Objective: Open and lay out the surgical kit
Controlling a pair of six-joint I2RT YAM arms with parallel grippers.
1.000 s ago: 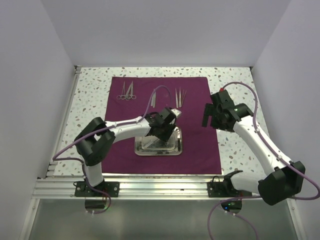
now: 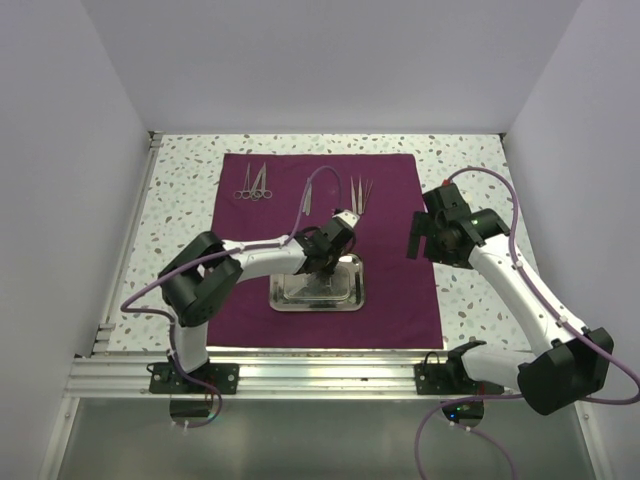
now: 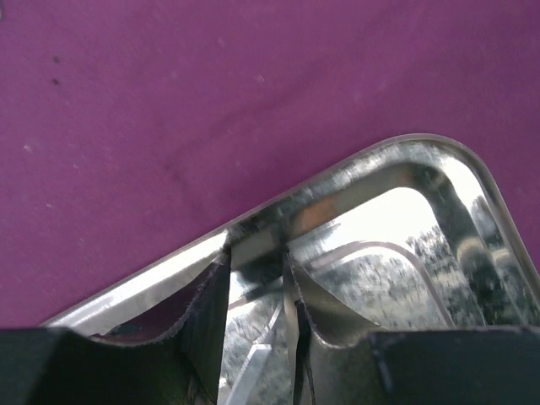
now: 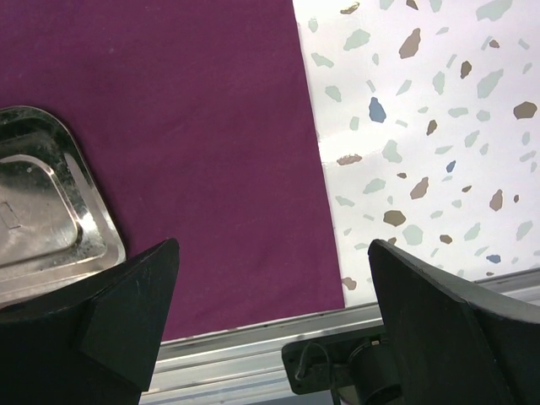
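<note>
On the purple cloth point(image 2: 400, 300) stands a shallow metal tray point(image 2: 361, 300). Over its far part hangs my left gripper point(image 2: 329, 268), fingers pointing down. In the left wrist view, a narrow gap separates the fingertips of the left gripper, which are by the tray's rim point(image 3: 337, 173). A slim shiny instrument point(image 3: 253, 363) shows low in the gap, inside the tray; nothing is clearly gripped. My right gripper is wide open and empty above the cloth's right side, with the tray's corner point(image 4: 89, 232) to its left.
Several scissor-like instruments point(image 2: 262, 190) lie at the cloth's back left. Slim tweezers-like tools point(image 2: 307, 200) and more slim instruments lie at the back middle. The cloth's right and front areas are clear. A metal rail point(image 2: 330, 358) runs along the front edge.
My left arm has shifted slightly, its gripper still over the tray; the instrument in the tray is now harder to make out from above. The right arm has barely moved.
</note>
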